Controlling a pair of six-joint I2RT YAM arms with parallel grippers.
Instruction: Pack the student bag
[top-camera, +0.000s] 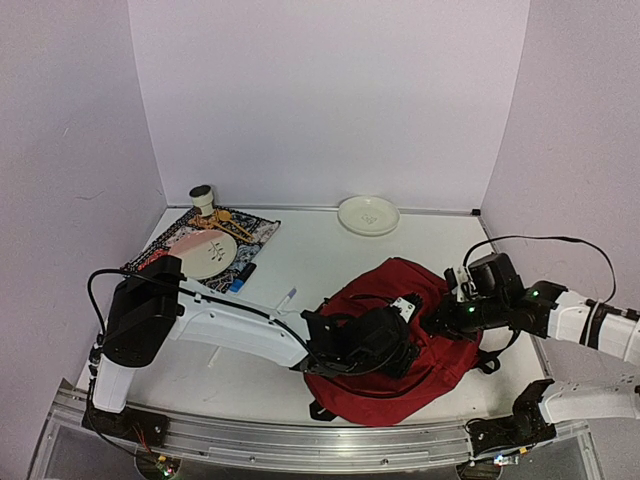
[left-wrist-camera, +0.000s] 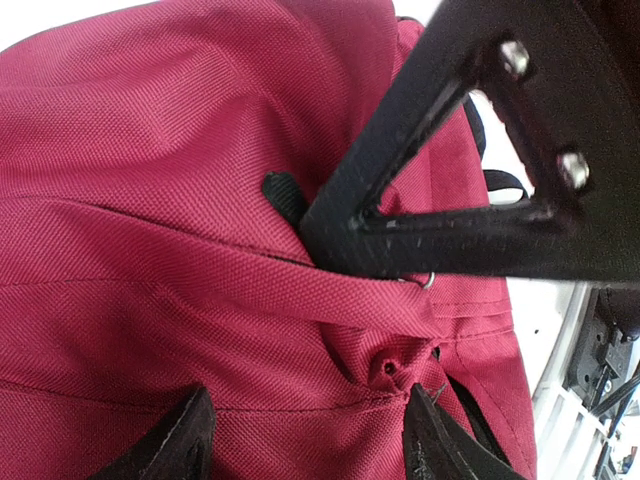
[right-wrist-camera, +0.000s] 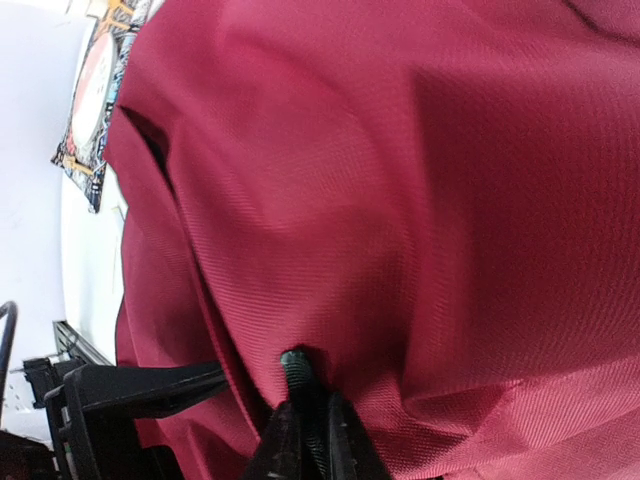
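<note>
A red bag (top-camera: 440, 375) lies crumpled at the front right of the table, black straps beside it. In the left wrist view my left gripper is open over the bag, its two fingers well apart with red cloth below and between them. My right gripper is at the bag's opening edge. Its fingers are close together around a small dark green ribbed tab (right-wrist-camera: 298, 372), which looks like a zipper pull. One black finger (right-wrist-camera: 150, 388) of the left gripper reaches in beside a fold of the bag. The bag's inside is hidden.
A patterned mat (top-camera: 262, 232) at the back left bears a round plate (top-camera: 205, 254), a cup (top-camera: 202, 198) and yellow utensils. A blue marker (top-camera: 242, 277) lies near it, a pen (top-camera: 286, 298) closer to the bag. An empty white plate (top-camera: 368, 215) stands behind the bag.
</note>
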